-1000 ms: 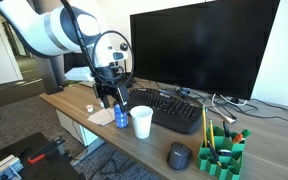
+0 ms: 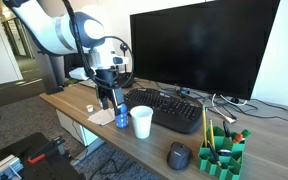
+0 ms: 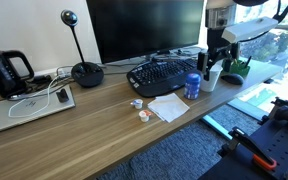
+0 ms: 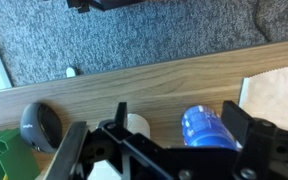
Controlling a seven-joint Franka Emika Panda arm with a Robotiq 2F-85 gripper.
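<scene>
My gripper is open, its fingers spread apart and nothing held between them. A blue can (image 4: 204, 127) shows between and beyond the fingers in the wrist view, towards the right one. The white cup (image 4: 136, 125) lies nearer the left finger, partly covered by it. In exterior view 1 the blue can (image 2: 121, 117) stands upright on the desk, left of the white cup (image 2: 141, 121). The gripper (image 2: 110, 97) hangs above and close to the can there; whether they touch is unclear. From the other side, the can (image 3: 192, 86) stands on the desk with the cup (image 3: 213, 78) behind it.
A black mouse (image 2: 179, 156) and a green holder (image 2: 222, 153) with pens stand to the right of the cup. Behind are a keyboard (image 2: 164, 109) and a monitor (image 2: 206, 45). White paper (image 3: 168, 107) and small white objects lie on the desk, whose left stretch has free room.
The arm has shifted slightly, its wrist moving a little to the right in exterior view 1. The can, cup and other desk items stay where they were.
</scene>
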